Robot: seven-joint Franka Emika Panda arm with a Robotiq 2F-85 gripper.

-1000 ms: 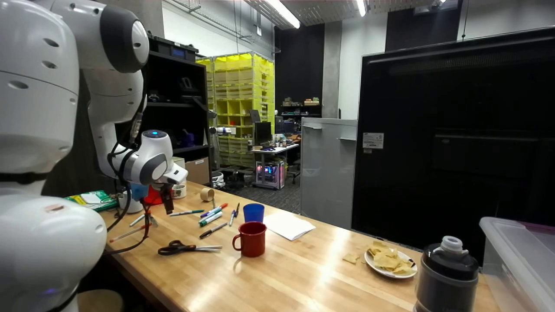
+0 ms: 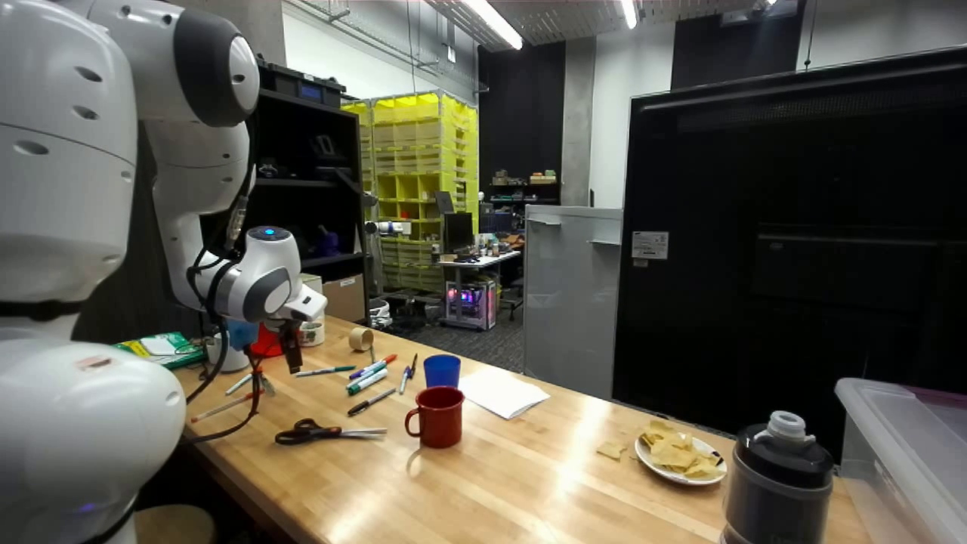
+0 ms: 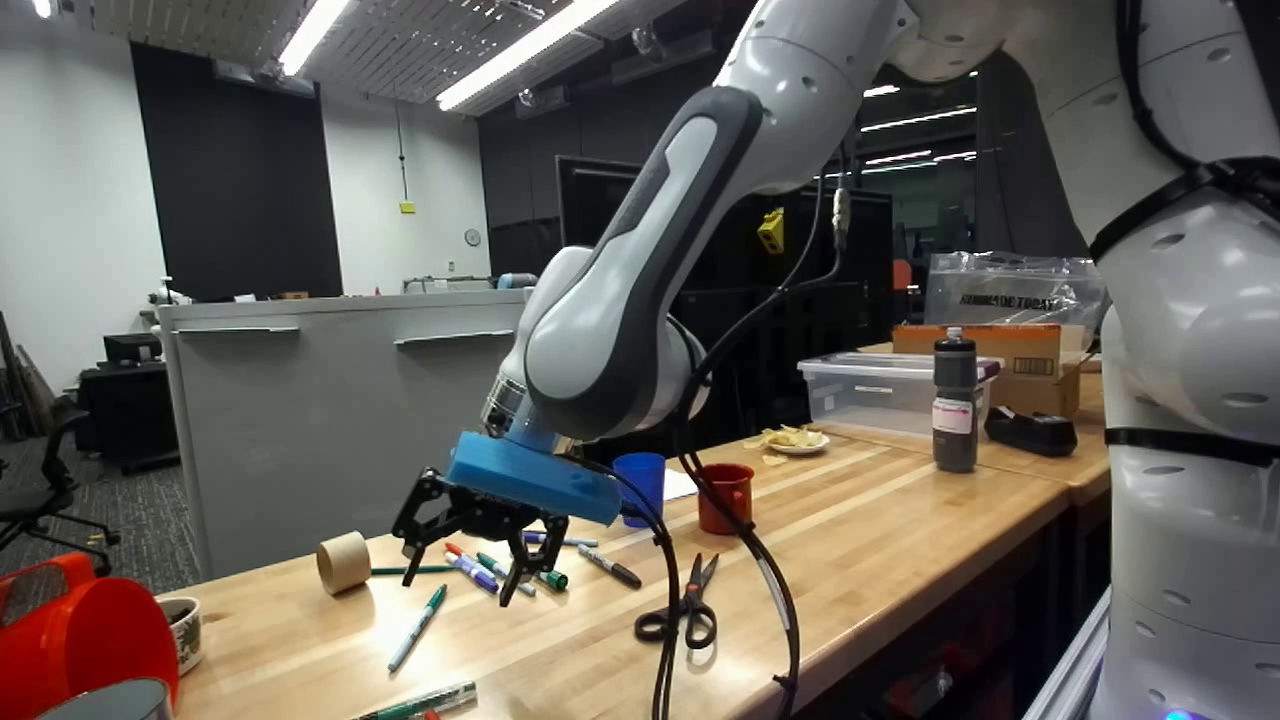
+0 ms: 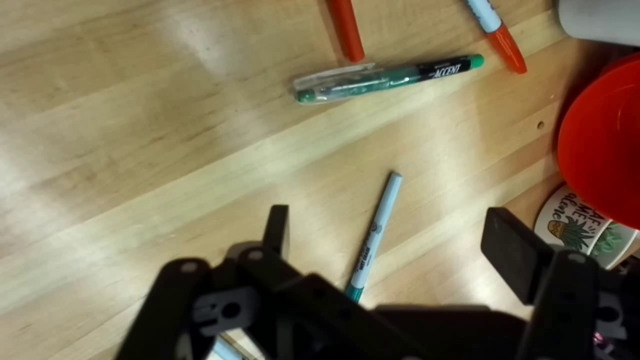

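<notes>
Above the table my gripper stands open, its dark fingers wide apart with nothing held between them. Below the gap, a light-blue marker with a green cap point(image 4: 375, 234) lies on the wood; its lower end is hidden behind the gripper body. In exterior view 2 the gripper point(image 3: 465, 594) hangs over the scattered pens, close to a teal-capped marker point(image 3: 417, 628). A clear green pen point(image 4: 384, 80) and an orange-capped marker point(image 4: 507, 48) rest farther up in the wrist view, beside a red-orange pen point(image 4: 346, 30).
A red container point(image 4: 606, 138) and a plant-print pot point(image 4: 567, 219) stand close by one finger. Scissors point(image 2: 322, 432), a red mug point(image 2: 440, 418), a blue cup point(image 2: 441, 370) and a tape roll point(image 2: 360, 339) occupy the table. Toward the chip plate point(image 2: 647, 461) the wood is mostly clear.
</notes>
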